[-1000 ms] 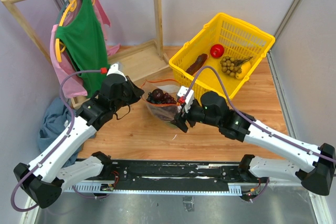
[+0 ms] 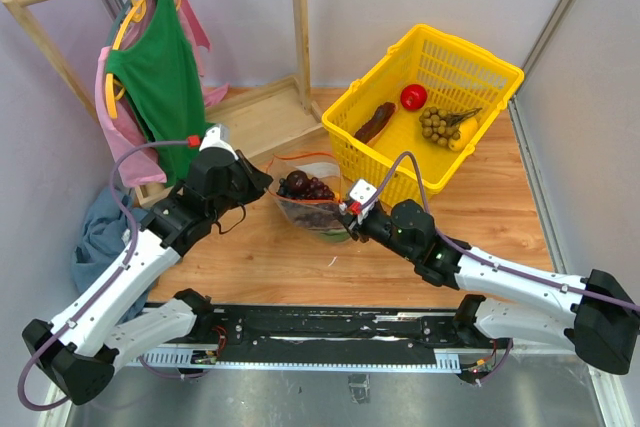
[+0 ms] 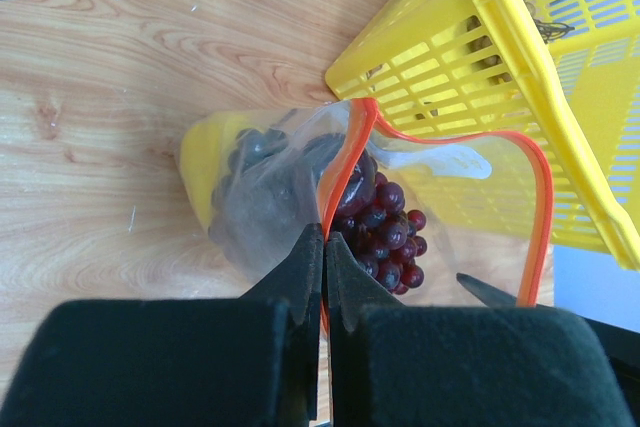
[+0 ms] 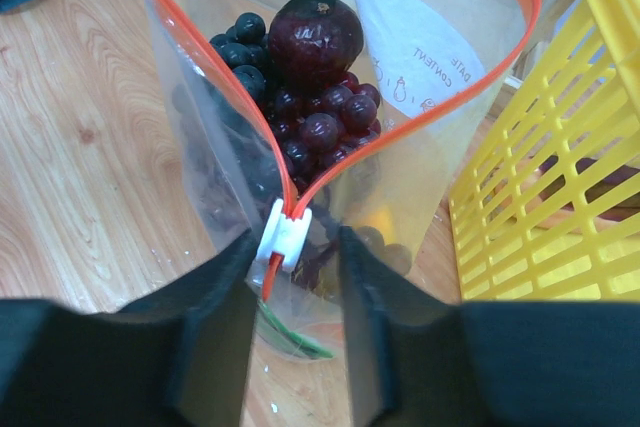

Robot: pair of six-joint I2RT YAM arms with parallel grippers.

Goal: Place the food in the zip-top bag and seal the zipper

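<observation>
The clear zip top bag (image 2: 312, 215) stands on the table with its orange-rimmed mouth spread. Inside are a dark round fruit (image 4: 315, 40), dark red grapes (image 4: 325, 122) and blackish grapes (image 4: 240, 52); something yellow shows through the film. My left gripper is shut on the bag's orange rim at one end of the mouth. At the opposite end sits the white zipper slider (image 4: 284, 234), where the two orange strips meet. My right gripper is part open, its fingers (image 4: 228, 282) on either side of the slider, a gap showing on the right.
A yellow basket (image 2: 350, 117) stands close behind and right of the bag, holding a tomato (image 2: 413, 97) and other food. A clothes rack with a wooden base (image 2: 270, 127) is at back left. Bare table lies in front of the bag.
My right gripper has tilted and shifted slightly toward the front, at the bag's right end. My left arm and the bag have hardly moved.
</observation>
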